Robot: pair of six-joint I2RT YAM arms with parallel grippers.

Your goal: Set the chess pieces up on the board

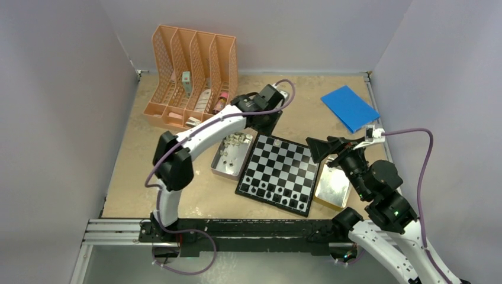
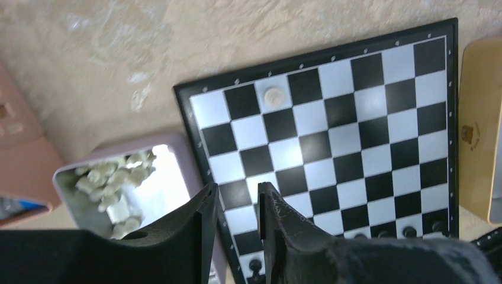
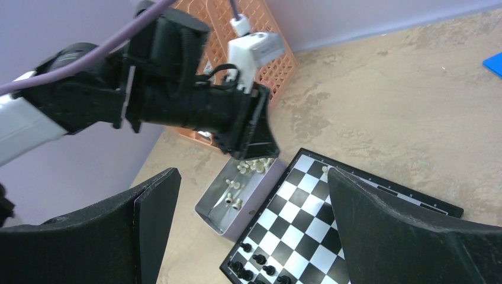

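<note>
The chessboard (image 2: 290, 154) lies flat, with several black pieces (image 1: 280, 190) on its near rows. One white piece (image 2: 274, 97) stands upright on the far edge row, on square f1. Several white pieces (image 2: 115, 177) lie in a grey bin (image 3: 257, 204) beside the board's left side. My left gripper hangs above the board's left edge and the bin, its fingers apart and empty. My right gripper is held over the right side with fingers wide apart, nothing between them.
A gold-coloured box (image 1: 332, 188) sits against the board's right side. An orange file rack (image 1: 195, 74) stands at the back left, and a blue folder (image 1: 350, 108) lies back right. Behind the board the table is mostly bare.
</note>
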